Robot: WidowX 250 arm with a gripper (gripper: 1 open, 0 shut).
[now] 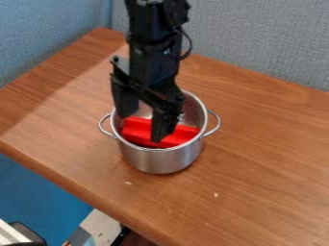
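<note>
A steel pot [160, 159] with two side handles stands on the wooden table. A red bar-shaped object [178, 136] lies inside it. My black gripper [141, 113] reaches down from the top into the pot, open, its two fingers over the red object and hiding part of it. Whether the fingertips touch the object I cannot tell.
The wooden table [257, 173] is clear around the pot, with its front-left edge below. Blue-grey padded walls [257, 43] stand behind and to the left.
</note>
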